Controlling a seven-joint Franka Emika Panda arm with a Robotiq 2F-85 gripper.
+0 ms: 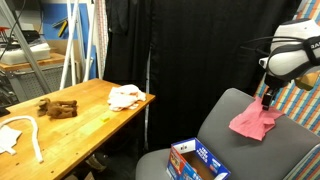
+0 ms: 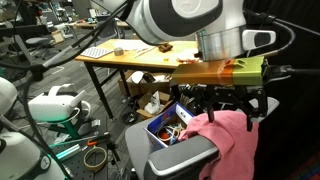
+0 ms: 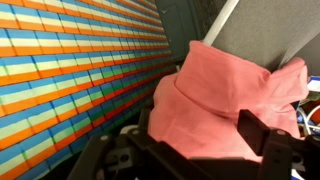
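A pink cloth (image 1: 255, 121) hangs over the upper part of the grey chair's backrest (image 1: 223, 118). It also shows as a pink, folded sheet (image 3: 225, 95) filling the middle of the wrist view, and behind my hand in exterior view 2 as pink fabric (image 2: 235, 150). My gripper (image 1: 267, 94) is open at the cloth's upper edge. In the wrist view its dark fingers (image 3: 262, 143) stand wide apart in front of the fabric; I cannot tell whether they touch it. No cloth appears pinched between them.
A blue box (image 1: 197, 158) with things inside sits on the chair seat. The wooden table (image 1: 95, 125) at left holds a brown stuffed animal (image 1: 57, 108) and a crumpled whitish cloth (image 1: 126, 97). A striped, colourful surface (image 3: 60, 80) lies close beside the gripper.
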